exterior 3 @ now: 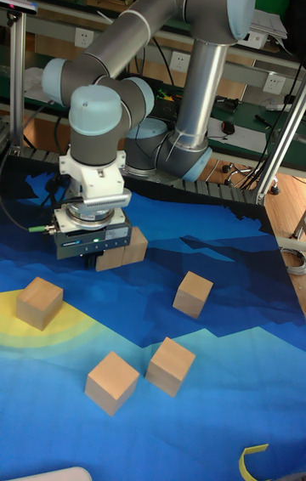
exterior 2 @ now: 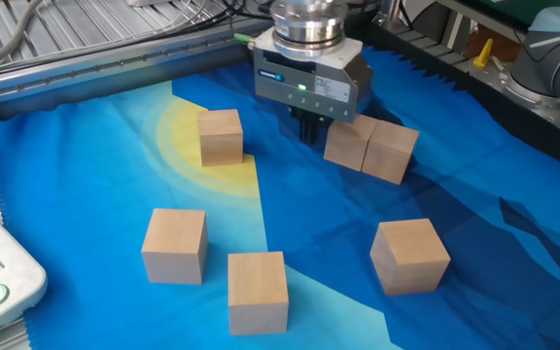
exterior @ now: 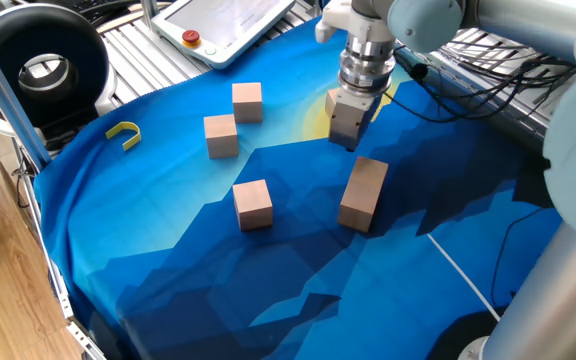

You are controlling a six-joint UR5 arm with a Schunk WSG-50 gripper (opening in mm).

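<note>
Two wooden blocks stand side by side, a nearer-the-gripper block (exterior 2: 351, 142) and an outer block (exterior 2: 390, 153), their faces touching or nearly so. Just beside this pair, my gripper (exterior 2: 305, 126) points down with its dark fingers close together, shut, and nothing shows between them. In exterior view 1 the pair (exterior: 363, 195) looks like one long piece, and the gripper's fingertips are hard to make out. A separate block (exterior 2: 221, 137) sits on the yellow patch of the cloth, on the gripper's other side. In exterior view 3 the gripper body (exterior 3: 93, 256) partly covers the pair (exterior 3: 134, 248).
Three more blocks lie apart on the blue cloth: one block (exterior: 247, 102), a second block (exterior: 221, 136) close to it, and a third block (exterior: 253, 205). A yellow hook-shaped piece (exterior: 125, 134) lies near the cloth's edge. Cables (exterior: 488, 90) run behind the arm.
</note>
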